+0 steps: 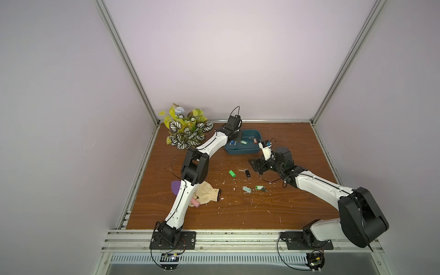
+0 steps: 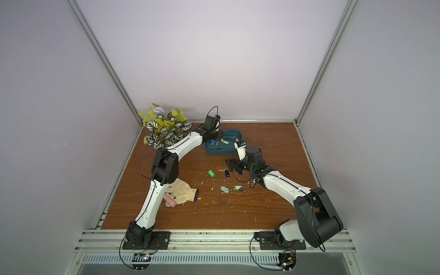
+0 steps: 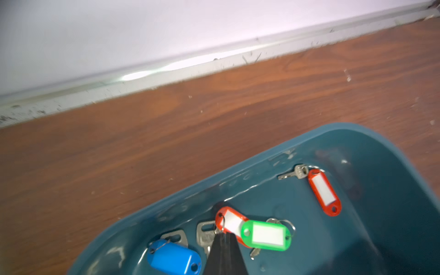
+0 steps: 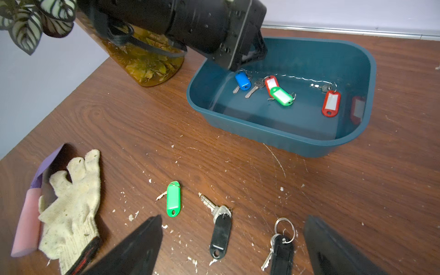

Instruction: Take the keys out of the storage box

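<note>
The teal storage box (image 4: pixel 275 130) stands near the back wall. On its floor lie a blue-tagged key (image 4: pixel 243 81), a red-tagged key (image 4: pixel 271 82) partly under a green-tagged key (image 4: pixel 281 96), and another red-tagged key (image 4: pixel 331 103) on the right side. My left gripper is above the box with its fingers together and nothing between them; in the left wrist view the fingertips overlap the red tag near the green one. My right gripper stands open over the table, its fingers wide apart, holding nothing.
Loose on the table are a green-tagged key (image 4: pixel 173 199), a black-tagged key (image 4: pixel 221 233) and a second black-tagged key (image 4: pixel 281 256). A glove (image 4: pixel 75 206) and a pink-handled tool (image 4: pixel 28 224) lie left. A potted plant (image 1: pixel 185 128) stands beside the box.
</note>
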